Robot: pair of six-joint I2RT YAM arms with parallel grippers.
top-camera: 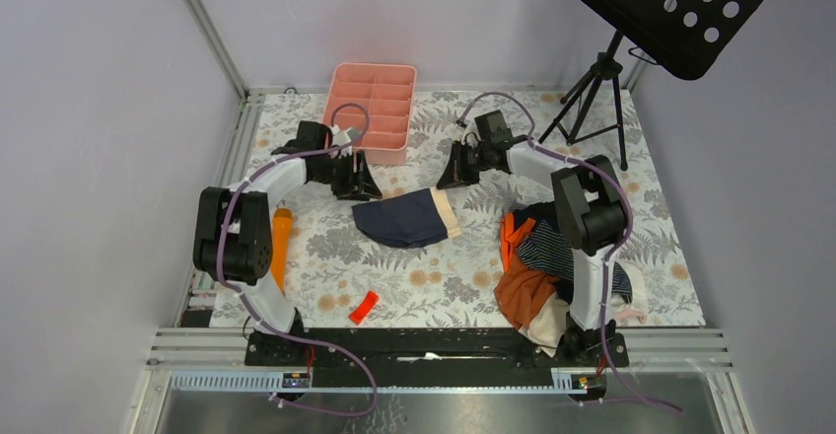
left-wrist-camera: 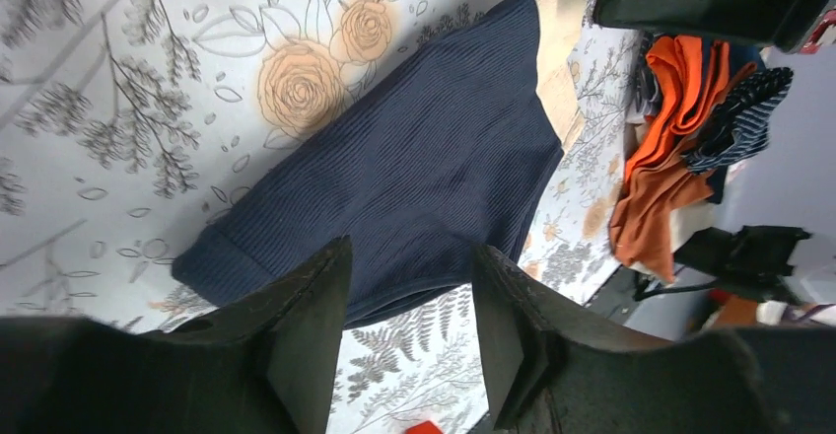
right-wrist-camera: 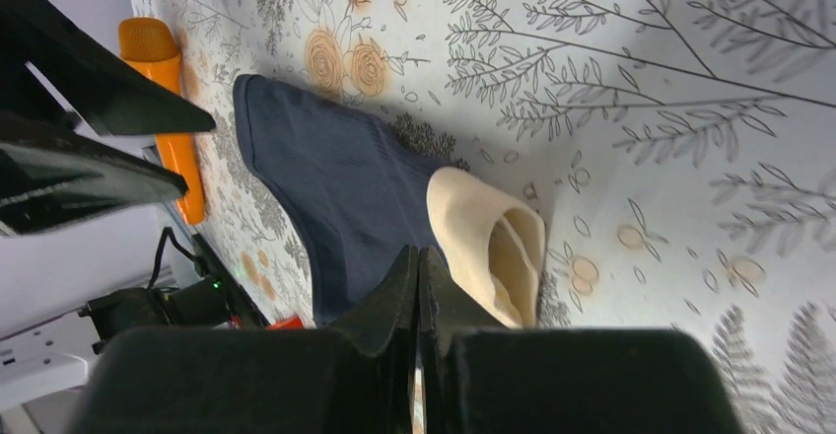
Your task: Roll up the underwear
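Observation:
Navy underwear point(top-camera: 399, 219) with a cream waistband point(top-camera: 446, 213) lies folded flat at the middle of the table, band toward the right. My left gripper point(top-camera: 357, 182) is above its upper left; in the left wrist view its fingers point(left-wrist-camera: 306, 335) stand apart, with no cloth held. My right gripper point(top-camera: 452, 176) is just above the waistband's upper end, shut with nothing showing between its fingertips; in the right wrist view the band point(right-wrist-camera: 463, 217) curls up slightly just beyond them.
A pink compartment tray point(top-camera: 370, 99) is behind, a pile of clothes point(top-camera: 537, 286) at front right, an orange microphone point(top-camera: 280, 242) at left, a red strip point(top-camera: 363, 306) in front, a black stand point(top-camera: 592, 84) at back right.

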